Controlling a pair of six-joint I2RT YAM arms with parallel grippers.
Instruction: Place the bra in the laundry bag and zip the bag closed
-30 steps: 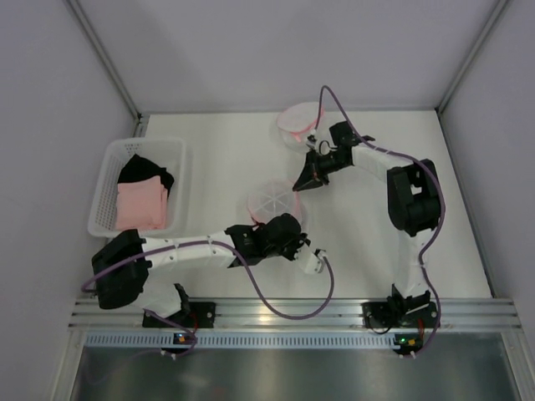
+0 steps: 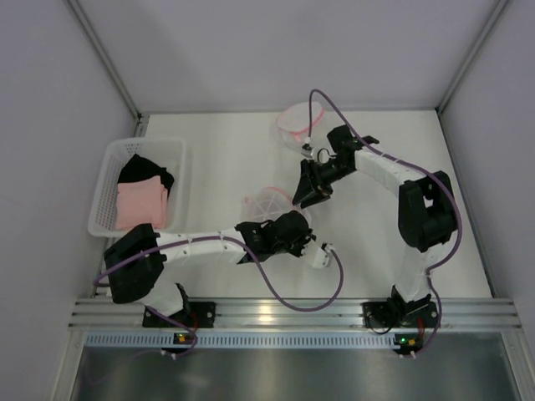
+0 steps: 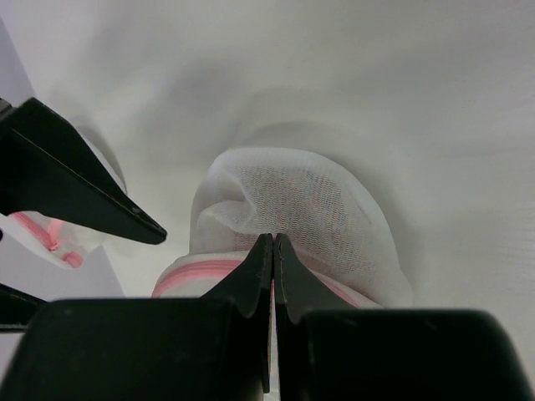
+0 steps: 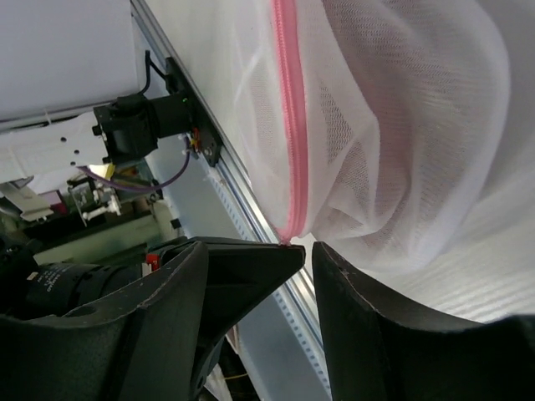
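Observation:
The white mesh laundry bag (image 2: 272, 205) with pink zipper lies in front of me on the table; its gauzy fabric (image 3: 292, 200) and pink zipper band (image 4: 294, 150) show in the wrist views. My left gripper is shut at the bag's zipper edge; whether fabric sits between its tips is hard to see. My right gripper stands part open just beside the zipper's end, holding nothing visible. I cannot make out the bra.
A white basket (image 2: 104, 188) with black cloth and pink cloth (image 2: 140, 203) stands at the left. Another pink-rimmed mesh bag (image 2: 298, 119) lies at the back. The table is clear at the right.
My right gripper is now a little lower in the top view. The left arm shifted slightly right, and the bag moved slightly.

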